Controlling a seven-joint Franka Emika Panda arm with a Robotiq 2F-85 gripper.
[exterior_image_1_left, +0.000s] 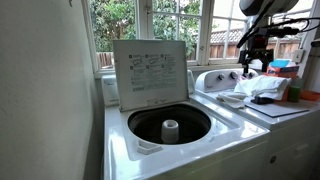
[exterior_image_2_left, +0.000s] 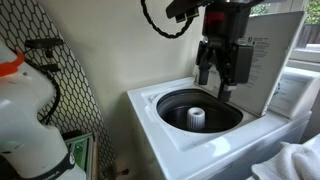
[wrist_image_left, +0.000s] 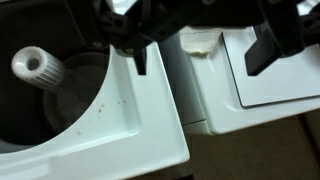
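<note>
An open top-loading washer (exterior_image_1_left: 170, 125) has its lid (exterior_image_1_left: 152, 72) raised, and a pale ribbed agitator (exterior_image_2_left: 196, 120) stands in the dark drum. No laundry shows in the visible part of the drum. My gripper is open, its dark fingers wide apart and nothing between them. In exterior view 1, the gripper (exterior_image_1_left: 255, 68) hangs above the white cloth (exterior_image_1_left: 262, 86) on the neighbouring machine at the right. From the wrist, I look down on the washer's front corner and the gap between the two machines.
The neighbouring white machine (exterior_image_1_left: 270, 112) carries the cloth, a green bottle (exterior_image_1_left: 294, 91) and a box with a blue item (exterior_image_1_left: 280, 64) at its far side. The raised lid stands behind the drum. Windows line the back, and a bare wall (exterior_image_1_left: 45, 100) closes the left.
</note>
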